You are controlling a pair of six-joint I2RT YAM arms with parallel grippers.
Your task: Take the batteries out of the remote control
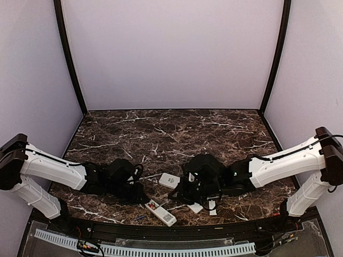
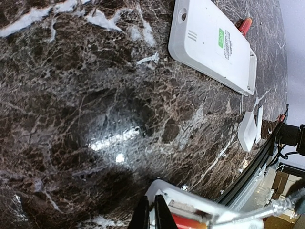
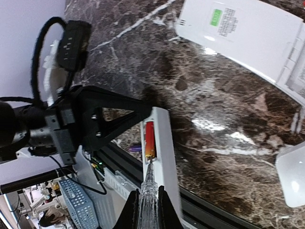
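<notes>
The remote [image 1: 164,214] is held up above the table's front edge, battery bay open, with a red battery [image 3: 149,136] in it. My left gripper is shut on the remote's upper end. My right gripper is shut on a clear screwdriver-like tool [image 3: 148,183], whose tip is at the battery's lower end. A second white device [image 2: 212,45] lies behind, with a red battery [image 2: 244,26] beside it.
A white cover [image 2: 247,131] and a thin white piece [image 1: 212,209] lie to the right. A purple battery [image 3: 135,148] lies near the front edge. The back of the table is clear.
</notes>
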